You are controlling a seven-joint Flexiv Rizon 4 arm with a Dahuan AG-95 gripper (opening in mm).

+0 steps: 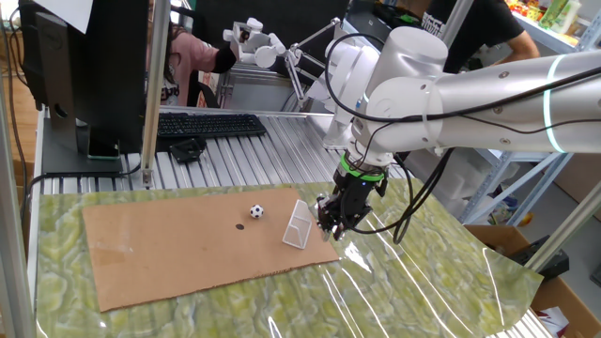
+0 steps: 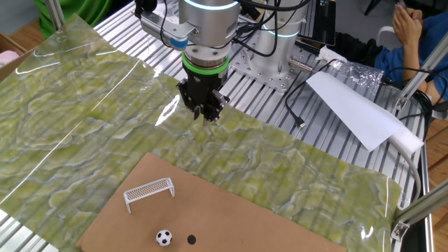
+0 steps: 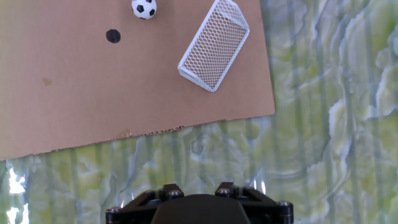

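Note:
A small black-and-white football (image 1: 256, 212) rests on the brown cardboard sheet (image 1: 169, 244). Nearby, toward one end of the cardboard, stands a small white goal with a mesh net (image 3: 214, 46). My gripper (image 2: 202, 117) hangs over the green marbled mat, off the cardboard and apart from both ball (image 2: 164, 238) and goal (image 2: 148, 190). In the wrist view two dark finger parts show at the bottom edge with mat between them, but a black body covers the middle. No object shows held. How far the fingers are apart is unclear.
A dark round spot (image 3: 113, 36) marks the cardboard near the ball. White rolled sheet material (image 2: 364, 112) and a loose cable (image 2: 297, 112) lie on the metal slats beyond the mat. The mat (image 2: 84, 112) around the cardboard is clear.

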